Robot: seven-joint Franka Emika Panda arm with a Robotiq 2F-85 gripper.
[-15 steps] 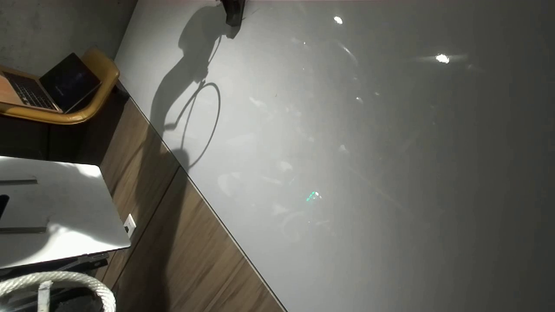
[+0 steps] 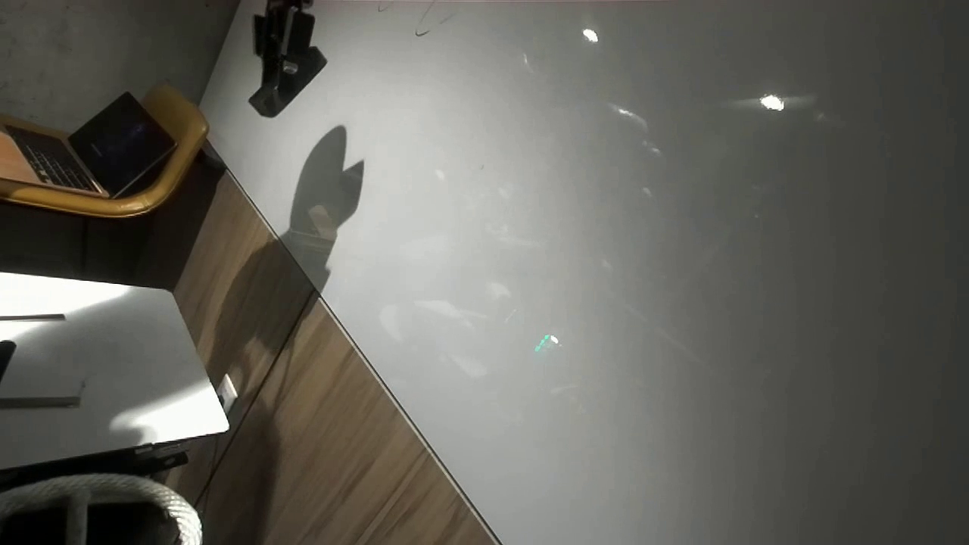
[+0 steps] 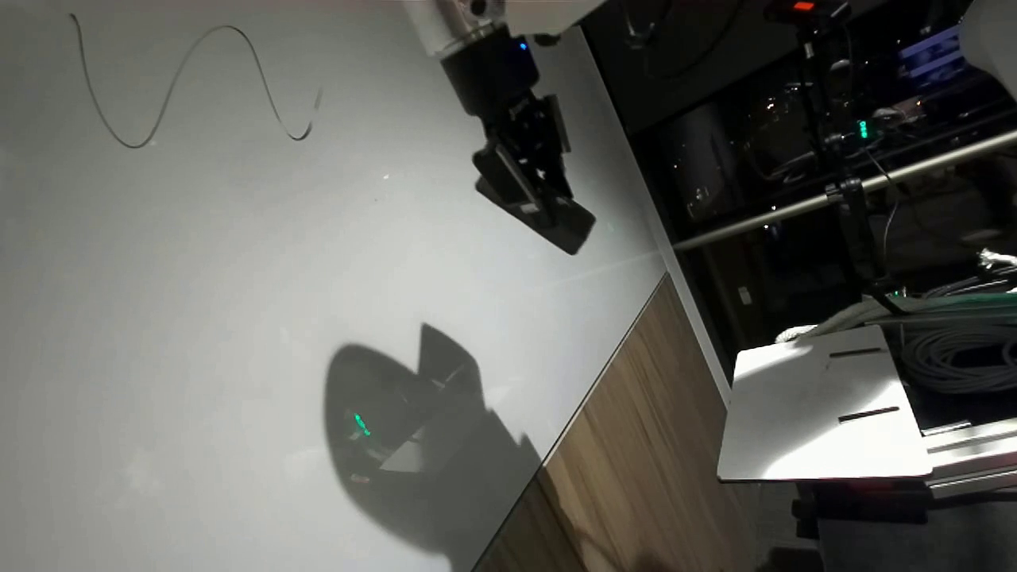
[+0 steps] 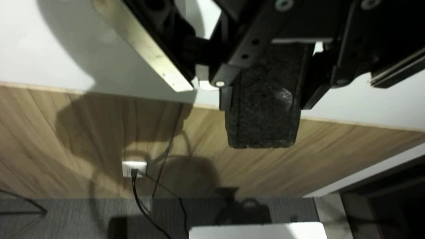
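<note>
My gripper is shut on a dark, block-shaped eraser point(image 4: 263, 123), gripped between its two fingers in the wrist view. In exterior view 2 the eraser point(image 3: 572, 227) hangs tilted below the gripper point(image 3: 530, 176), its shadow lying well apart on the whiteboard point(image 3: 238, 257). A thin wavy dark line point(image 3: 172, 90) runs across the board's upper left there. Exterior view 1 has the eraser point(image 2: 295, 83) near the top left, with faint dark strokes point(image 2: 422, 20) at the top edge to its right.
Wood panelling point(image 2: 363, 427) borders the whiteboard's lower edge. A white tabletop point(image 3: 810, 410) stands out from it. A socket with a plugged cable point(image 4: 134, 169) sits in the panel. A laptop point(image 2: 123, 145) rests on a yellow chair point(image 2: 186, 118). Much of the board is clear.
In exterior view 1 the gripper and eraser have moved left and down from the top edge. Their shadow has shifted and now stands apart from the eraser.
</note>
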